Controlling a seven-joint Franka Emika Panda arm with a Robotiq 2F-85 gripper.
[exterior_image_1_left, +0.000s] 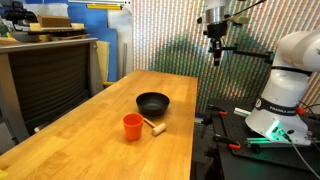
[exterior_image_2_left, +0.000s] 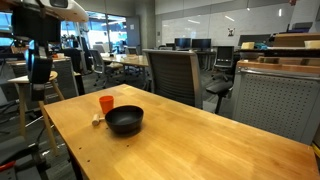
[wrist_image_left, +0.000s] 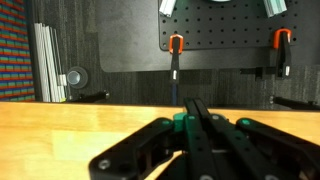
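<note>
A black bowl stands on the wooden table, and an orange-red cup stands apart from it. Close to both lies a small pale wooden mallet. In exterior view 2 the same bowl is in front, with the cup behind it. My gripper hangs high beyond the table's right edge, well away from these things, pointing down. Its fingertips are too small and dark to show whether they are open or shut, and nothing can be made out between them.
The wrist view shows a dark perforated plate with orange-and-black clamps, plus the table edge. Most of the tabletop is bare. An office chair stands at its far side.
</note>
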